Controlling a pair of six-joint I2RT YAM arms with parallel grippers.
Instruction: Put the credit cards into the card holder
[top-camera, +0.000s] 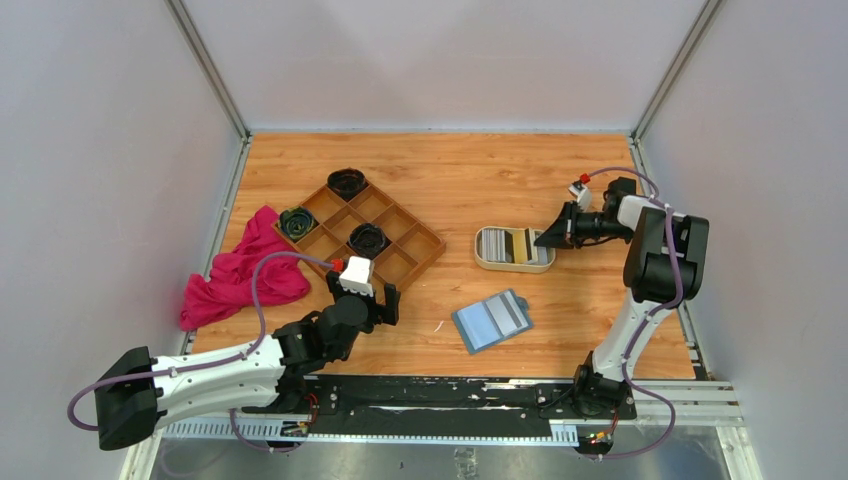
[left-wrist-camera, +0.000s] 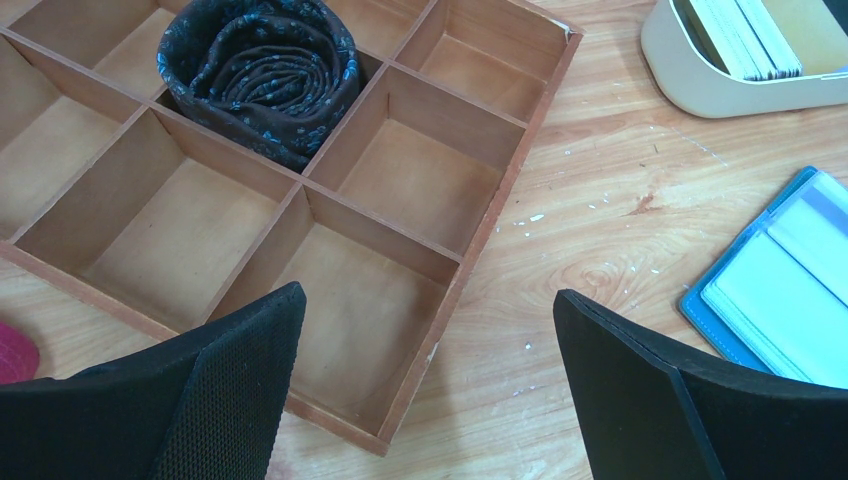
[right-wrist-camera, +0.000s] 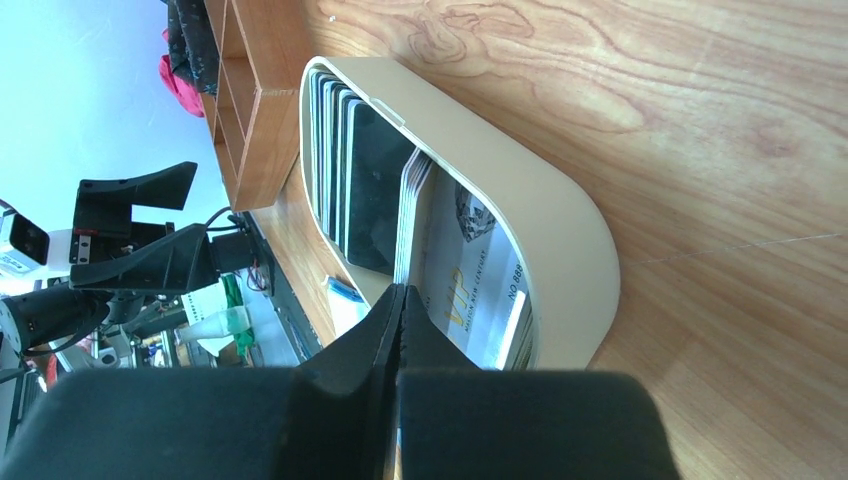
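Note:
A beige oval box (top-camera: 514, 267) holds several upright cards (right-wrist-camera: 480, 282), some pale and some dark. My right gripper is shut, its tips at the edges of a pale row of cards inside the box. Nothing clearly shows between the fingers. From above, this right gripper (top-camera: 541, 239) reaches over the box's right end. The blue card holder (top-camera: 492, 321) lies flat on the table, nearer the front, its clear pockets facing up. My left gripper stands open and empty, above the table by the wooden tray's corner.
The wooden tray (left-wrist-camera: 450, 245) has several compartments, some with rolled dark cloth items (top-camera: 368, 240). A pink cloth (top-camera: 250, 275) is heaped at the left. Bare table lies between the tray and the card box, and behind the box.

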